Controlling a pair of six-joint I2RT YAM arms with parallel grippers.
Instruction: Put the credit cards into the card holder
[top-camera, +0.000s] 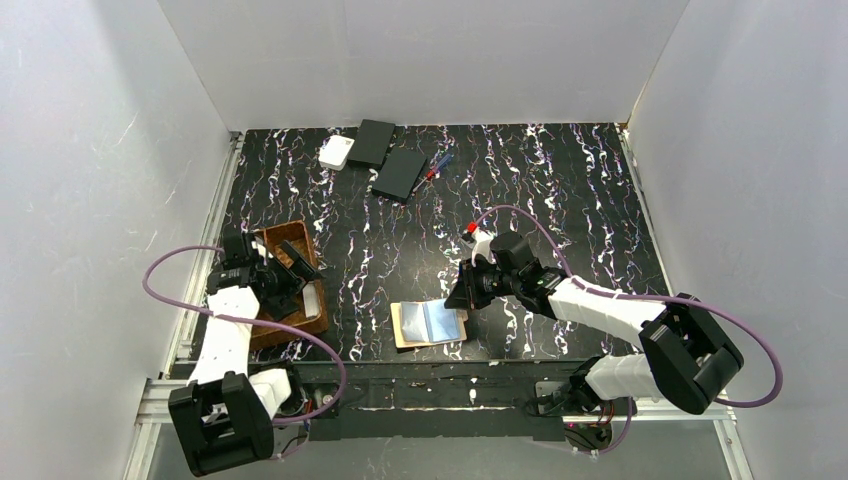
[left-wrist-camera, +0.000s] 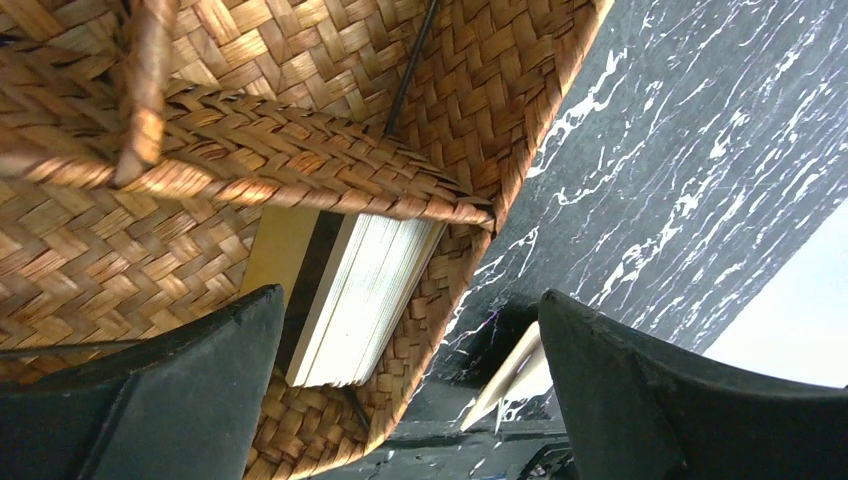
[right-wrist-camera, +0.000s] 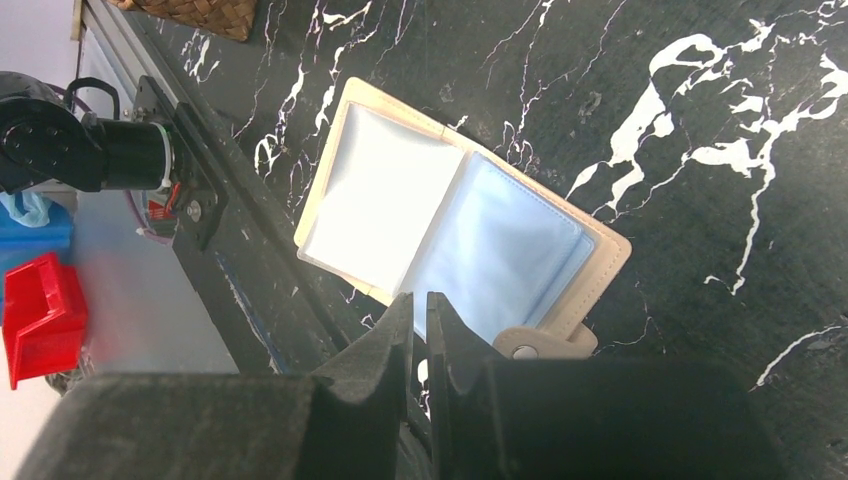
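The card holder (right-wrist-camera: 388, 190) lies spread open on the table, with clear sleeves and a tan cover. A stack of cards (left-wrist-camera: 365, 290) stands on edge in one compartment of the woven basket (left-wrist-camera: 470, 250), beside a yellow item (left-wrist-camera: 278, 245). Above this basket, my left gripper is open, its fingers wide apart on either side of the stack with nothing between them at their level. My right gripper hovers at the card holder's lower edge near its snap tab (right-wrist-camera: 540, 343); its fingertips are close together, and no card shows between them.
Black boxes (top-camera: 398, 175), a small white box (top-camera: 336, 152) and a blue-and-red tool (top-camera: 437, 166) lie at the back. A divider (left-wrist-camera: 320, 150) splits the basket. The table's right side is clear.
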